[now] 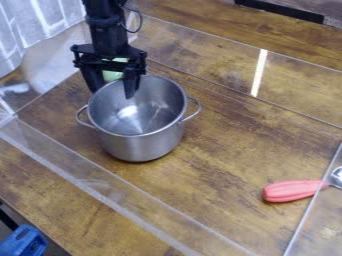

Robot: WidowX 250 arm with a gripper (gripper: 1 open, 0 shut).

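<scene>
A steel two-handled pot [140,135] stands on the wooden table toward the left-centre. My black gripper [108,78] reaches down from the top left over the pot's back-left rim, its fingers low near that rim. Whether the fingers are open or closed on the rim cannot be made out. Behind the gripper, a green object [115,72] is partly hidden.
A pink-handled utensil [289,190] lies at the right. A blue object [22,244] sits at the bottom-left corner. Clear plastic walls border the table, with pale sheeting at the top left. The table's back is clear.
</scene>
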